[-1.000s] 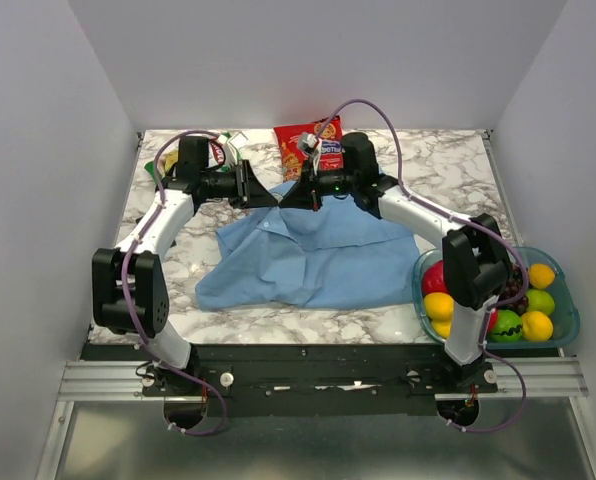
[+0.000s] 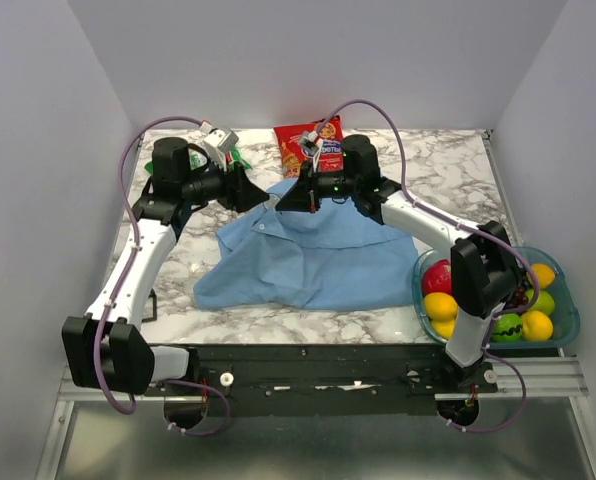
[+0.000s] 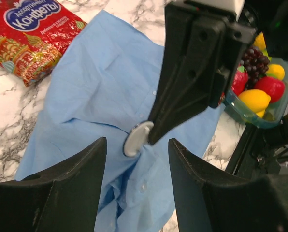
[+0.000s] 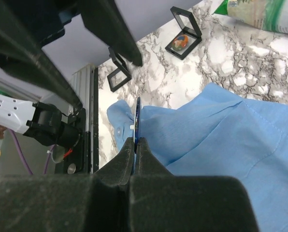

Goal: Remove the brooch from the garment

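In the left wrist view, the silvery oval brooch (image 3: 135, 140) stands at the tips of my right gripper. My right gripper is shut on the brooch (image 4: 137, 117), which appears edge-on in the right wrist view. Beneath it, the blue garment (image 2: 308, 265) rises in a fold; whether the brooch is still fastened to the cloth cannot be told. The open left gripper faces the brooch, one fingertip on each side in its view, with no clear contact.
A red candy bag (image 2: 308, 145) and a green bag (image 4: 272, 14) lie at the back of the marble table. A bowl of fruit (image 2: 570, 330) stands at right. Small black frames (image 4: 184, 36) lie on the left side. Both arms are close together.
The left gripper was closer to the brooch and has backed away slightly. The right gripper shifted slightly.
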